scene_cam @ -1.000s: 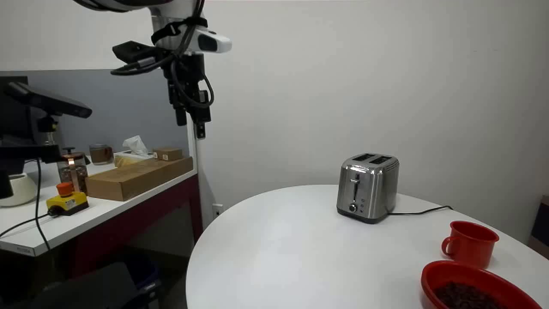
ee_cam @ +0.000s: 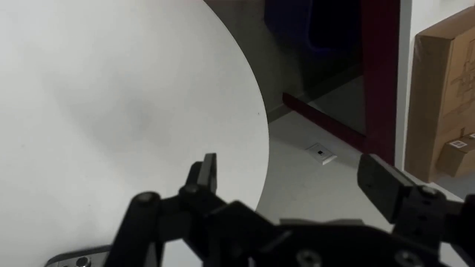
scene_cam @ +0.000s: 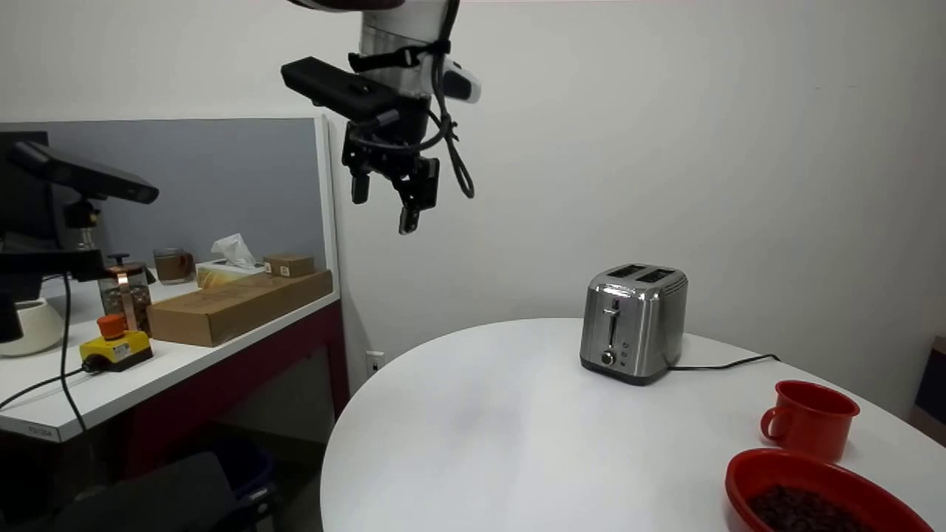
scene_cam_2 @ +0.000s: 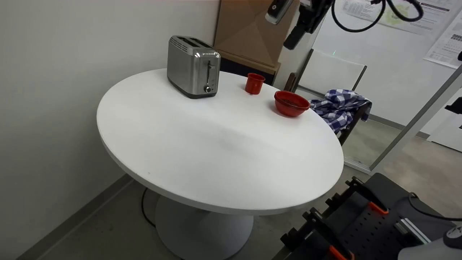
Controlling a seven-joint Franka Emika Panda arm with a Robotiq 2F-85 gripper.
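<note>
My gripper (scene_cam: 383, 211) hangs high in the air, left of the toaster in exterior view 1. In the wrist view its two fingers stand wide apart, open, with only table edge and wall visible between them. A silver toaster (scene_cam: 631, 324) stands upright at the back of the round white table (scene_cam_2: 208, 143). To its right is a red mug (scene_cam: 809, 420), upright. Near the mug sits a red bowl (scene_cam_2: 292, 104) holding dark small pieces (scene_cam: 802, 507). In the wrist view only a corner of the toaster (ee_cam: 82, 261) shows at the bottom left.
The toaster's black cord (scene_cam: 727, 364) trails toward the wall. A side desk (scene_cam: 199, 381) holds a cardboard box (scene_cam: 239, 306) and a yellow emergency stop (scene_cam: 117, 349). Most of the table's front and left is bare. A checkered cloth (scene_cam_2: 342, 106) hangs over a chair.
My arm has moved to the right in exterior view 1 and turned, so the finger gap now faces the camera more. The toaster, mug and bowl are where they were.
</note>
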